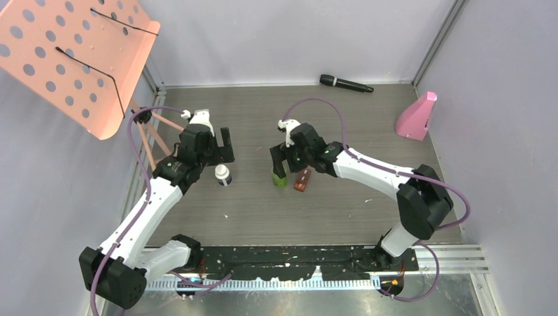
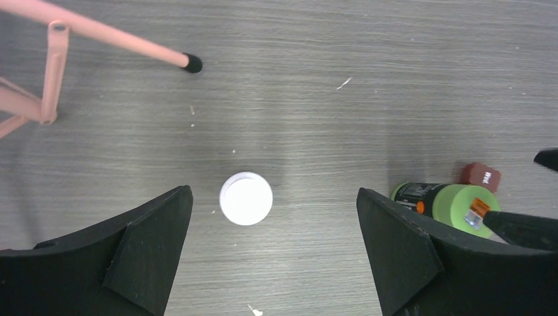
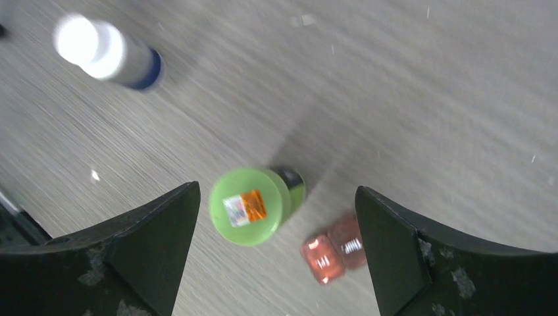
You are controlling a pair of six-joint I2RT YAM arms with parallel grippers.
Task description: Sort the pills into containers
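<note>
A white-capped pill bottle (image 1: 222, 174) (image 2: 245, 197) stands below and beside my left gripper (image 1: 225, 148), whose open fingers in the left wrist view frame its cap with empty space between them. A green-lidded container (image 1: 279, 180) (image 2: 460, 207) (image 3: 247, 204) stands under my right gripper (image 1: 278, 161), which is open and holds nothing. Beside it lies a small red-brown pill box (image 1: 303, 180) (image 3: 332, 250) with compartments, partly hidden by a finger in the right wrist view.
A pink music stand (image 1: 105, 59), its desk open, fills the back left, its legs reaching the table. A black microphone (image 1: 345, 84) lies at the back; a pink holder (image 1: 414, 118) stands on the right. The middle back of the table (image 1: 250, 112) is clear.
</note>
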